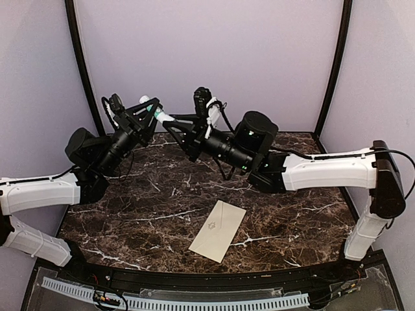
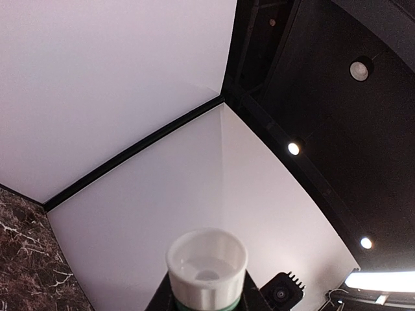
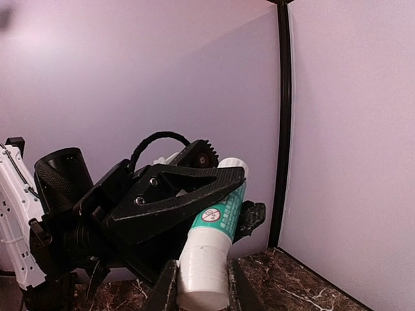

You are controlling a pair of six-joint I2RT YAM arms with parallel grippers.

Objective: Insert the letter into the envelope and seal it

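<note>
A glue stick with a teal label (image 3: 224, 210) is held in the air, high above the table. My left gripper (image 1: 154, 111) is shut on its teal body, and its white hollow base (image 2: 207, 262) faces the left wrist camera. At the other end, my right gripper (image 1: 167, 122) is shut on the white cap (image 3: 203, 278). Cap and body look in line and joined; whether the cap has loosened I cannot tell. The cream envelope (image 1: 218, 230) lies flat on the table with its flap line towards the right. No separate letter shows.
The dark marble table (image 1: 155, 227) is bare around the envelope. Pale walls (image 1: 207, 58) close in the back and sides. Both arms meet above the far left part of the table, their grippers very near each other.
</note>
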